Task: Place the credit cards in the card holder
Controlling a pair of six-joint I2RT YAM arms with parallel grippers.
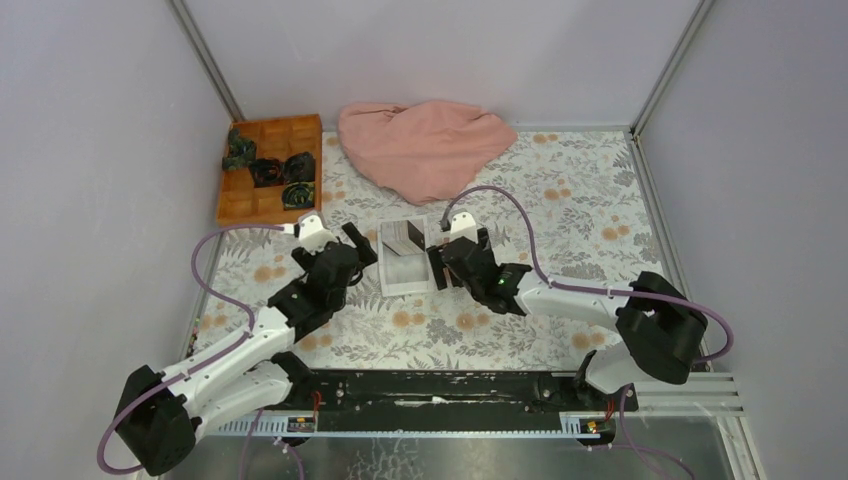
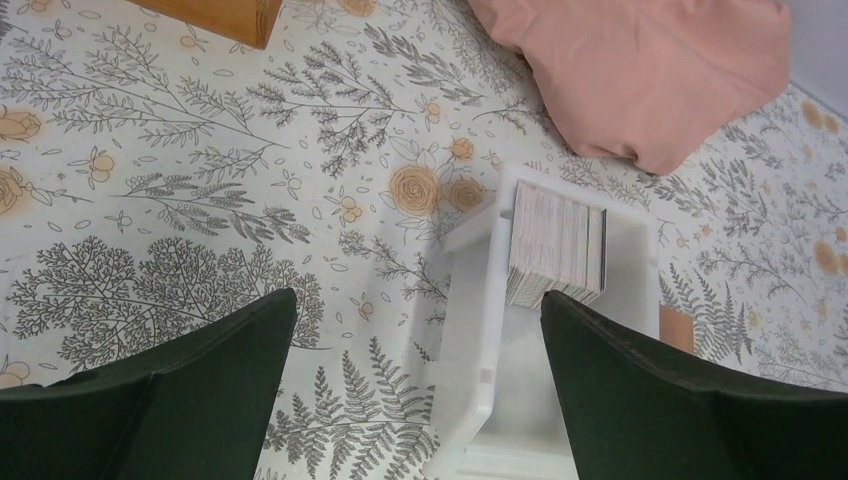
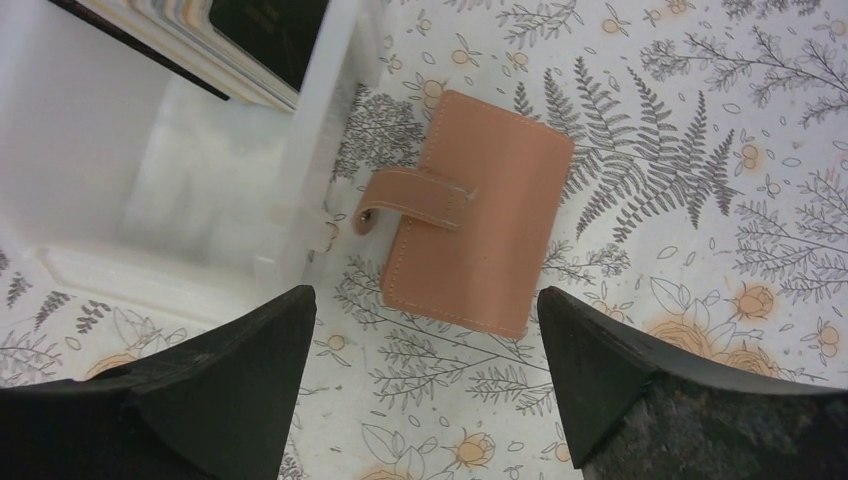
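The brown card holder (image 3: pixel 490 220) lies flat on the table, its strap flap (image 3: pixel 420 198) sticking out toward the white tray (image 3: pixel 300 170). Above the holder hovers my right gripper, its fingers parted on either side with nothing between them. In the top view that gripper (image 1: pixel 460 262) mostly covers the holder. A stack of cards (image 2: pixel 555 240) stands at the far end of the tray (image 2: pixel 478 400). My left gripper is open and empty; it hangs just left of the tray, with its right finger (image 2: pixel 640 400) over the tray in its own wrist view.
A wooden box (image 1: pixel 230 205) with several dark coiled items stands at the back left. Behind the tray lies a pink cloth (image 1: pixel 425 150). The patterned table is free on the right and in front.
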